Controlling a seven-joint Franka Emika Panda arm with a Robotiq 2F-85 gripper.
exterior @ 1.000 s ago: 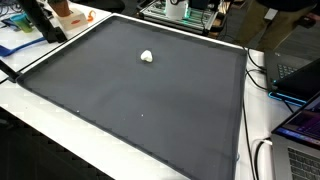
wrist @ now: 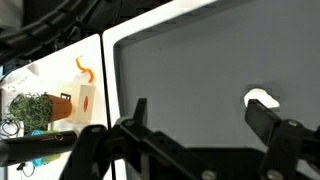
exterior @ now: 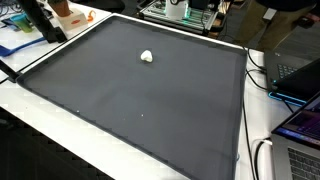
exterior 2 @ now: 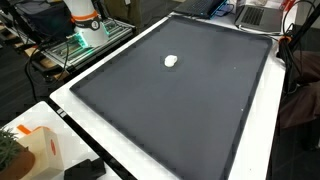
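Observation:
A small white object [exterior: 147, 56] lies alone on the dark grey board [exterior: 140, 110], towards its far side in exterior view 1. Exterior view 2 has the same white object [exterior 2: 170, 61] in the board's upper middle. From the wrist, the white object [wrist: 261, 98] shows at the right, beyond the tip of the right finger. My gripper is open above the board, its two black fingers wide apart and only bare board visible between them. Neither exterior view shows the gripper's fingers.
A potted plant [wrist: 28, 110] and an orange-and-white box [wrist: 82, 95] stand off the board's left side in the wrist view. Laptops [exterior: 298, 130] and cables occupy the right edge in exterior view 1. Most of the board is bare.

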